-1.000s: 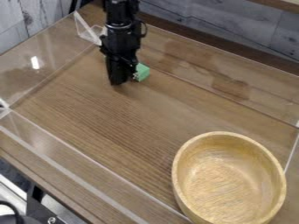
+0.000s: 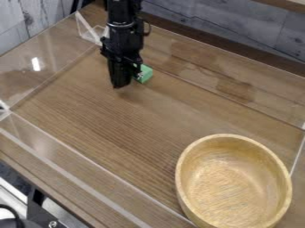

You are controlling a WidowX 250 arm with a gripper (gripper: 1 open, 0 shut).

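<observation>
The black robot arm (image 2: 123, 36) hangs at the top centre, its gripper (image 2: 123, 78) low over the wooden table (image 2: 131, 142), just left of a small green object (image 2: 145, 73). The gripper partly hides that object. Whether the fingers are open or shut is too small and dark to tell.
A large beige bowl (image 2: 233, 178) stands at the lower right. A grey wall runs along the back. Dark cables lie at the lower left beyond the table edge. The middle and left of the table are clear.
The gripper has shifted very slightly, still beside the green object. Everything else looks unchanged.
</observation>
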